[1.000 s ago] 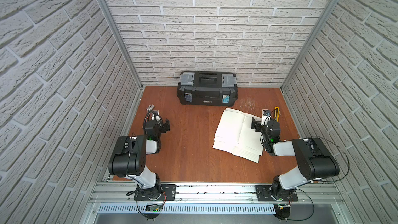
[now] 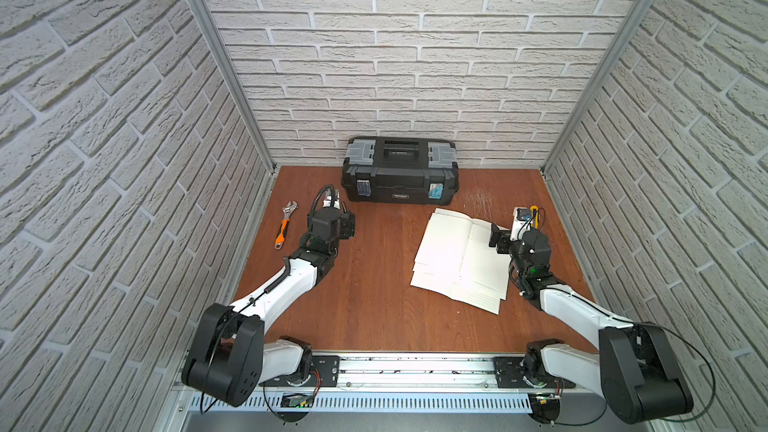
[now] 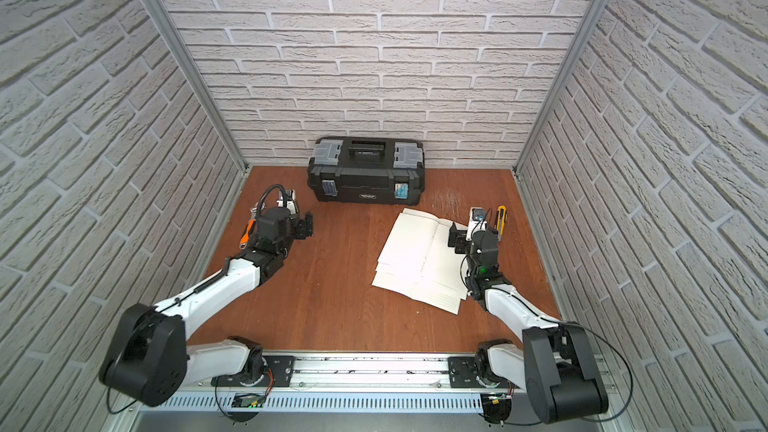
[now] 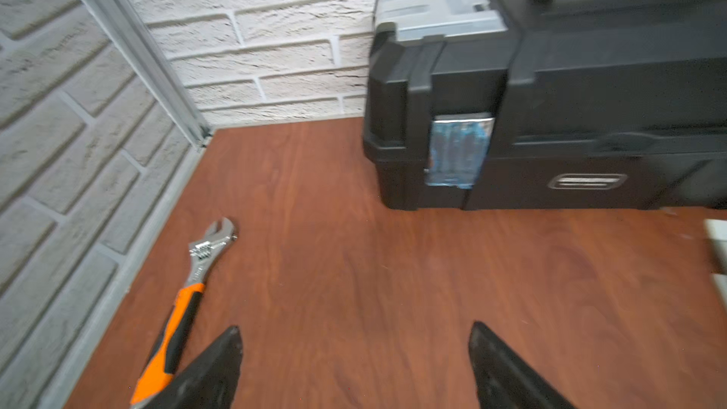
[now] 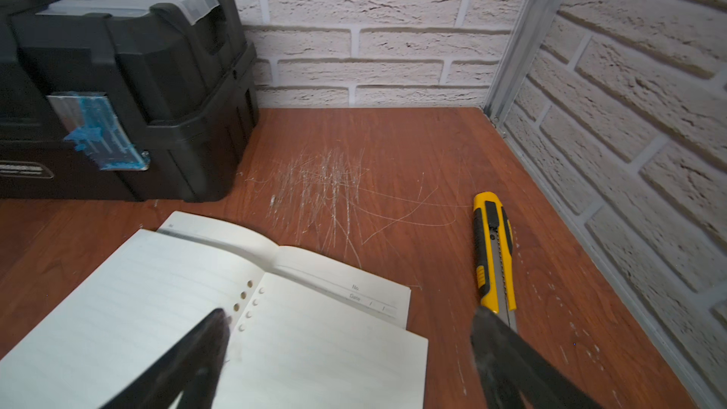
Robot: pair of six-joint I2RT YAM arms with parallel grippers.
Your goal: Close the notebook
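Observation:
The notebook (image 2: 442, 244) lies spread out on the right half of the table, cream pages up, its spine running at a slant. In the right wrist view its lined left page (image 5: 136, 295) and right page (image 5: 333, 348) fill the lower left. My right gripper stands open above the notebook's right side, nothing between its fingers. That arm hides part of the notebook's right edge in the top views. Well to the left of the notebook, my left gripper is open and empty over bare table. Only a white corner of the notebook (image 4: 719, 242) enters the left wrist view.
A black toolbox (image 2: 400, 180) stands against the back wall. An orange-handled wrench (image 4: 181, 318) lies at the far left, a yellow utility knife (image 5: 492, 250) right of the notebook. Bare table lies between the left arm and the notebook.
My left arm has swung forward and to the right, off the wrench. The right arm has shifted slightly, its elbow turning outward. The notebook has not moved.

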